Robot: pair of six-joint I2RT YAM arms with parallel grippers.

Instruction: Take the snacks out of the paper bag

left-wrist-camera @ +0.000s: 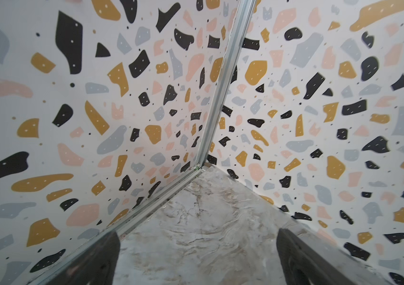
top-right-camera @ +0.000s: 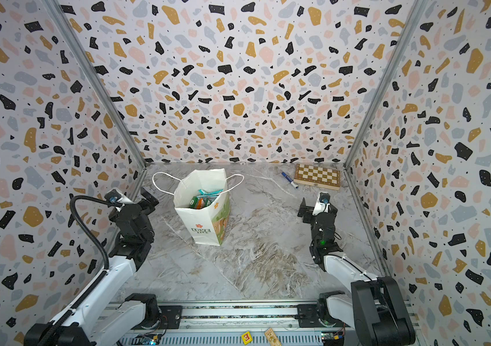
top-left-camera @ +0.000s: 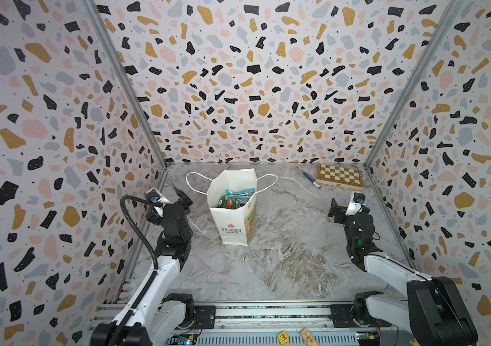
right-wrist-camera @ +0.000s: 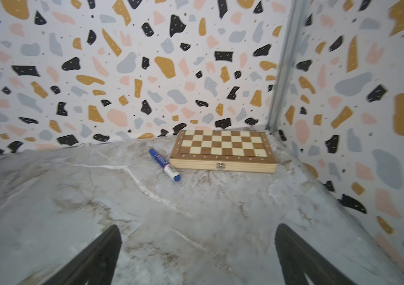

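Note:
Upright on the left half of the table stands the white paper bag (top-left-camera: 235, 229), its top open and its two white handles spread to the sides. Several snack packets (top-left-camera: 236, 200) in teal, green and orange show inside it; their lower parts are hidden. To the left of the bag, apart from it, my left gripper (top-left-camera: 168, 199) is open and empty, its fingers (left-wrist-camera: 92, 261) wide apart in the left wrist view. My right gripper (top-left-camera: 343, 212) is also open with nothing between its fingers, far to the right of the bag.
A wooden chessboard box (right-wrist-camera: 223, 149) lies at the back right, with a blue and white marker (right-wrist-camera: 164, 164) on its left. The marble table (top-left-camera: 291, 248) is clear between the bag and my right arm. A patterned wall stands close to my left gripper.

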